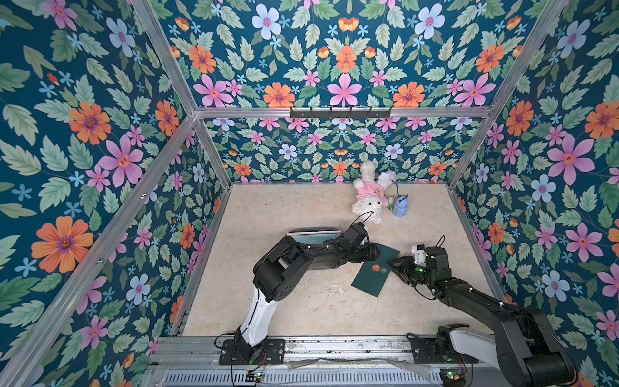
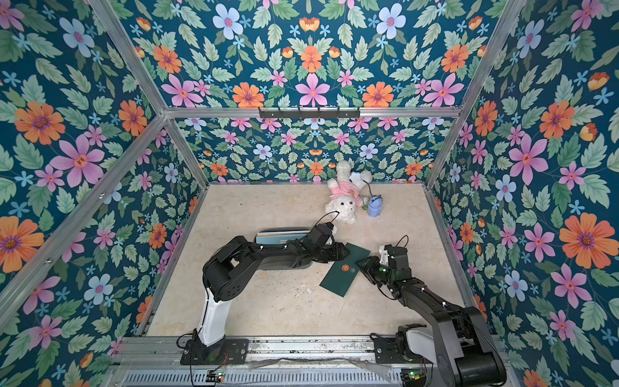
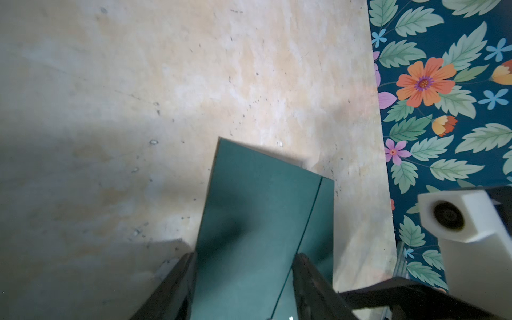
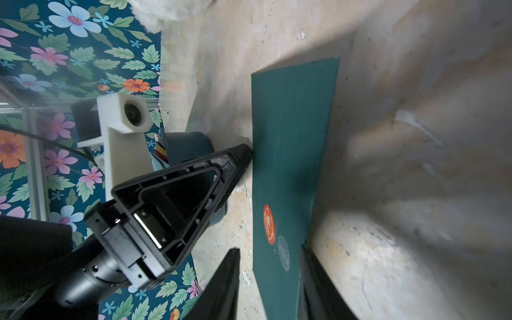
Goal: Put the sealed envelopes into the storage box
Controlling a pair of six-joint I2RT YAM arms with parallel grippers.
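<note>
A dark green envelope (image 1: 375,281) with an orange seal slants between my two grippers near the middle of the table. In the left wrist view my left gripper is at this envelope, its fingers apart, one by the left edge and one over the face. My right gripper stands parted around the lower part of the envelope (image 4: 285,149), one finger close to its right edge. The blue-grey storage box (image 4: 189,146) stands behind the left gripper, with envelope edges (image 4: 160,152) showing inside. From above, the left arm hides much of that box.
A white plush toy in pink (image 1: 368,193) lies at the back, beside a small blue container (image 1: 400,206). Bare table (image 1: 251,206) stretches at the back left and along the front.
</note>
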